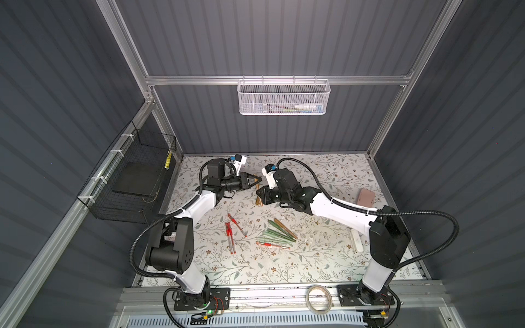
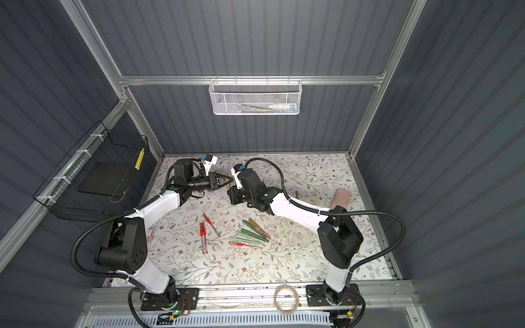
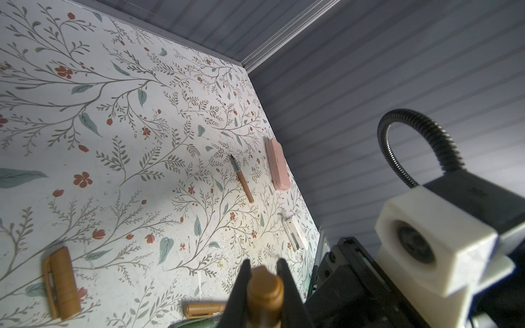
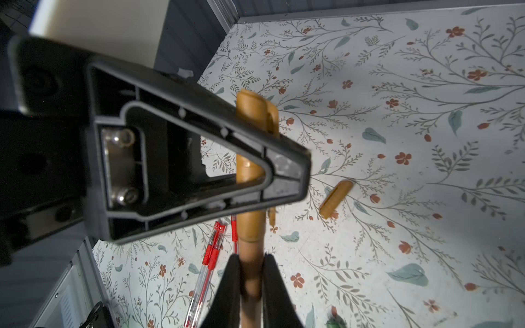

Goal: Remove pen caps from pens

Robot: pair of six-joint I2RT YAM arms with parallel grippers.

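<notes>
A brown pen [image 4: 252, 254] stands upright between my two arms, its brown cap [image 4: 251, 112] uppermost. My left gripper [image 1: 260, 179] is shut on that cap, which also shows as a blurred brown end [image 3: 265, 292] in the left wrist view. Lower down, my right gripper has its fingers on either side of the barrel, close in; whether they press on it is unclear. On the table lies a loose brown cap [image 4: 335, 199]. Farther right, an uncapped brown pen [image 3: 242, 180] shows its dark tip. Green pens [image 1: 279, 232] and red pens [image 1: 229, 237] lie in front of the grippers.
A pink case [image 1: 365, 197] and a white object [image 1: 356, 240] lie at the right. The black wire basket [image 1: 136, 180] hangs at left, a white mesh basket [image 1: 283, 98] on the back wall. Table behind the arms is mostly clear.
</notes>
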